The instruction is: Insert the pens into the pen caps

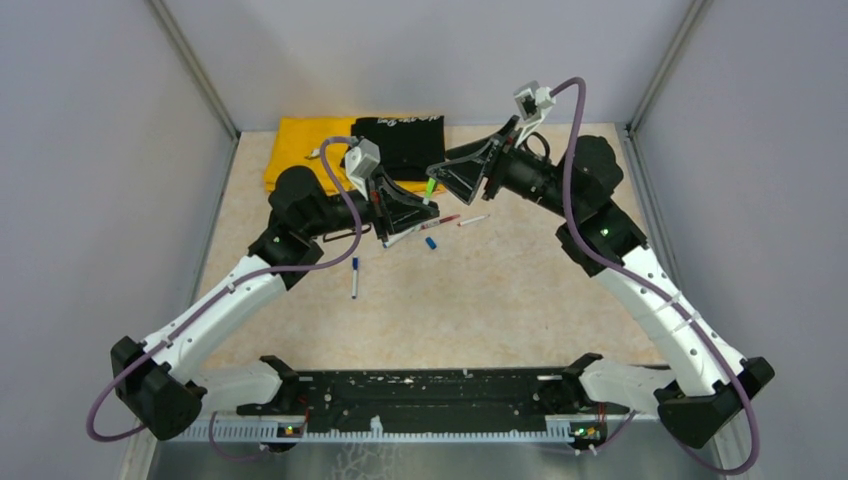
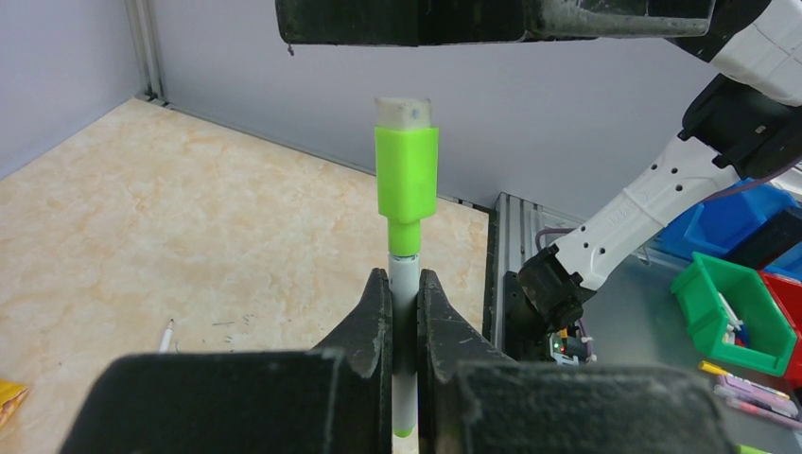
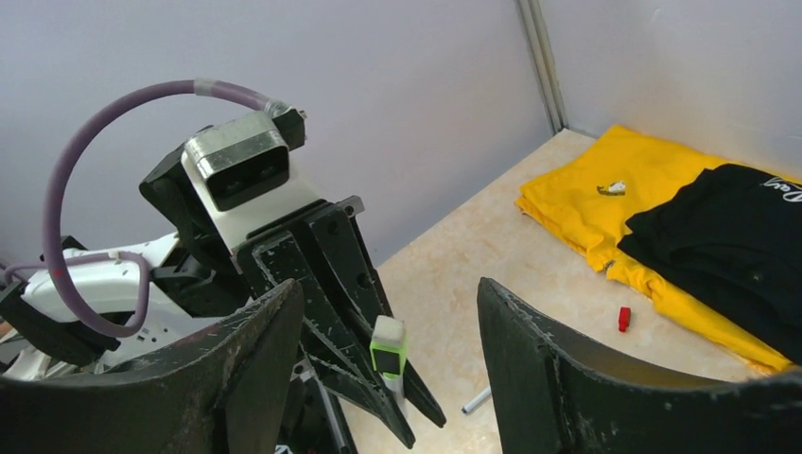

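Note:
My left gripper is shut on a white pen, held upright; its upper end has a bright green collar topped by a pale grey block. Just above that top, in the left wrist view, hangs a dark finger of the right arm. My right gripper stands open, and the pen's green end shows between its two fingers, with no contact visible. On the table lie a blue cap, a white pen with a blue end, a red pen and a red cap.
Folded yellow cloth and black cloth lie along the back edge. Another white pen rests right of centre. The front and right of the table are bare. Both arms' wrists are close together over the middle.

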